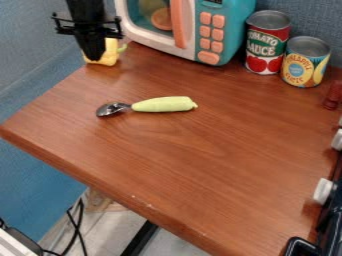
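Observation:
My black gripper (91,48) hangs at the top left, over the back left corner of the wooden table (174,170), with a yellow object (107,54) just behind or at its fingertips; whether it grips that object I cannot tell. In the middle of the table lies a spoon-like utensil with a silver head (110,109) and a pale yellow-green handle (166,104).
A toy microwave (214,30) stands at the back, with a tomato sauce can (266,45), a yellow can (305,62) and a small red bottle (333,97) to its right. Black equipment (321,230) lines the right edge. The front of the table is clear.

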